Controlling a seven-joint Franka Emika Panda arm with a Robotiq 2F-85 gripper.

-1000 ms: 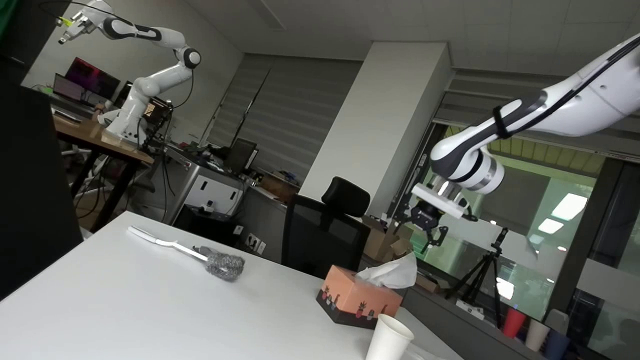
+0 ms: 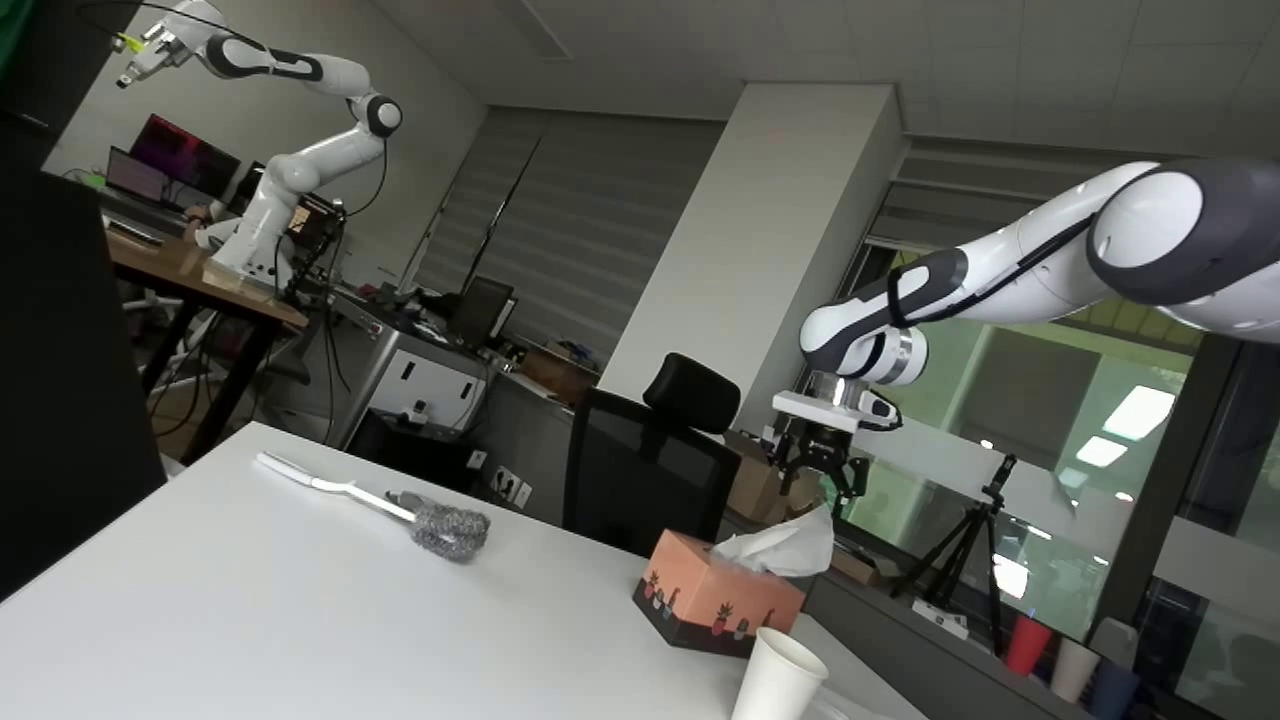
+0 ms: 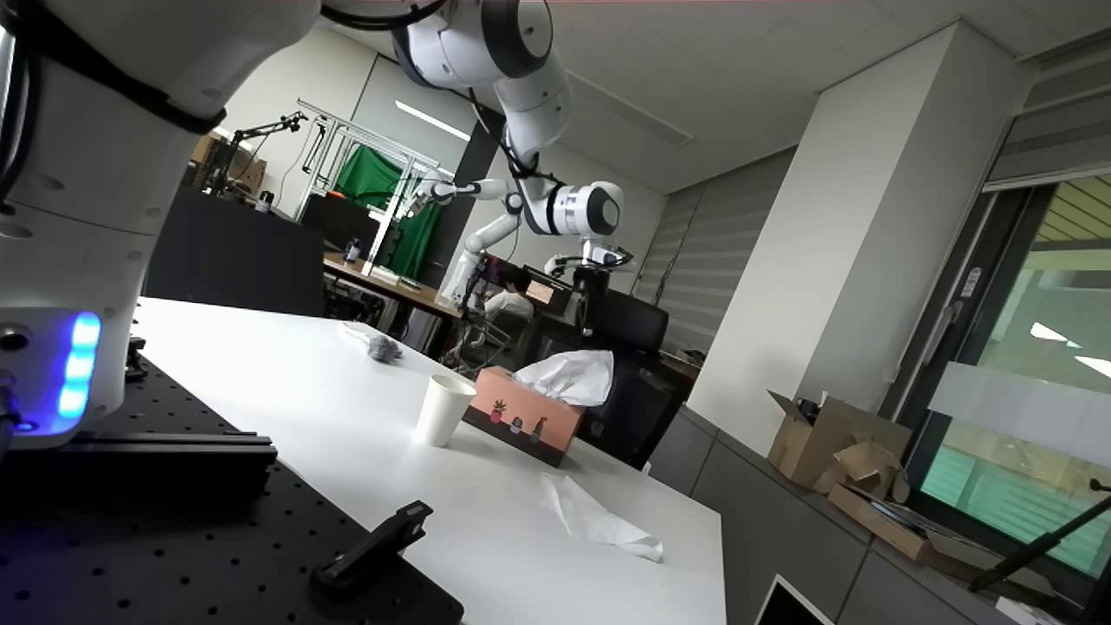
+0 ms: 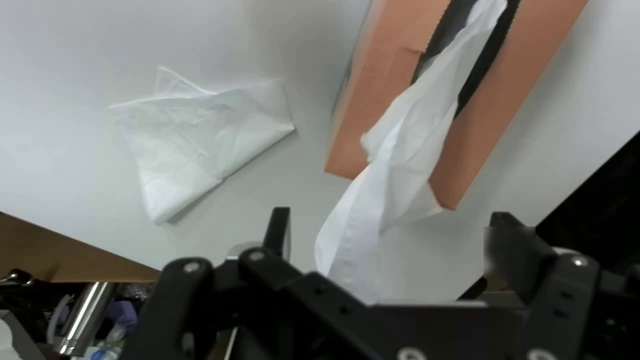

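An orange tissue box (image 2: 708,590) with a dark base stands on the white table, a white tissue (image 2: 786,546) sticking up out of its slot. Above that tissue hangs my gripper (image 2: 823,480), apart from it. In the wrist view the gripper has its black fingers (image 4: 277,231) spread wide, open. The box's tissue (image 4: 396,162) trails toward the gap between them, lower down, with nothing gripped. A loose folded tissue (image 4: 204,144) lies flat on the table beside the box; the second exterior view shows this loose tissue (image 3: 599,521) too.
A white paper cup (image 3: 444,408) stands upright close to the box. Farther off lies a grey-headed brush (image 2: 450,528) with a white handle. A black chair (image 2: 648,480) is behind the table edge. Much of the white tabletop (image 2: 300,612) is bare.
In exterior view 1 my arm has moved left, and the gripper has turned from tilted to pointing nearly straight down above the box. Box, cup and brush have stayed put.
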